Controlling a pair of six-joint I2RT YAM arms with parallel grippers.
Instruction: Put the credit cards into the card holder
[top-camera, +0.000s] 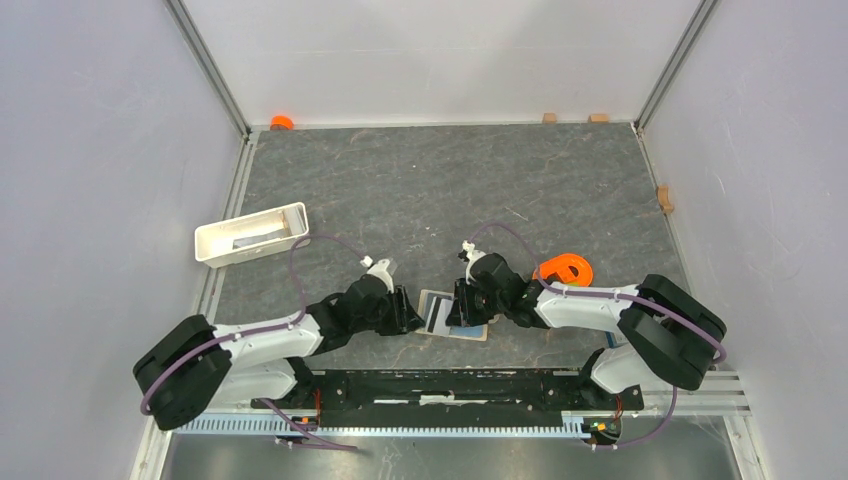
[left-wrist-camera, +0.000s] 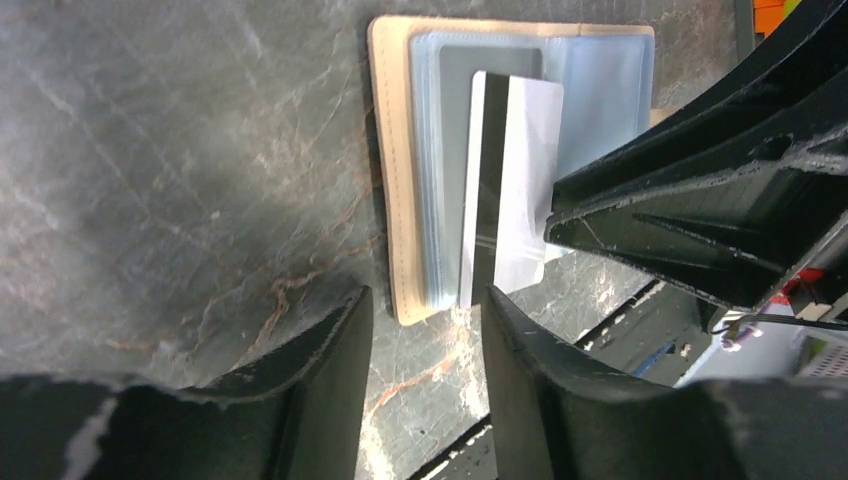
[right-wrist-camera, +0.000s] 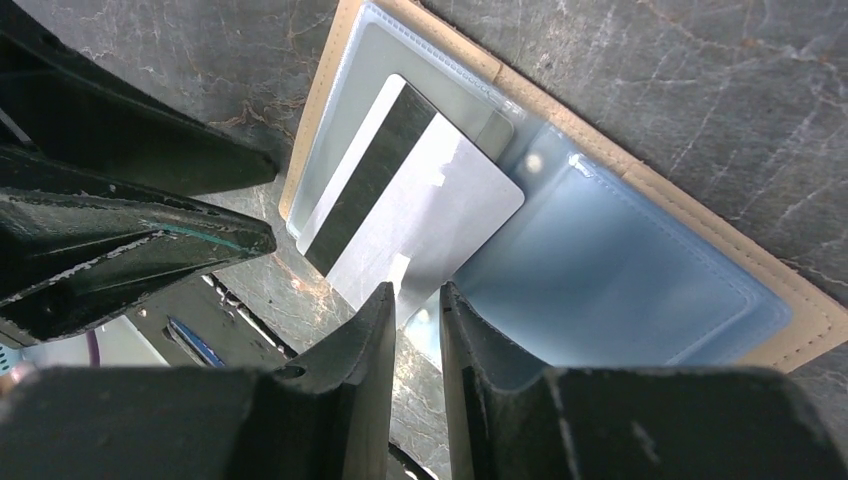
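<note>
An open card holder with a tan stitched edge and pale blue clear pockets lies flat on the table. On its grey side rests a white card with a black stripe; I cannot tell how much of it sits inside a pocket. My left gripper is part open at the holder's left edge, nothing visible between its fingers. Close to the card's near edge is my right gripper, its fingers a narrow gap apart. Whether that gap pinches the card's edge does not show clearly.
At the left stands a white bin with flat pieces inside. An orange object with a rounded end lies right of the holder, behind the right arm. The back of the dark table is bare.
</note>
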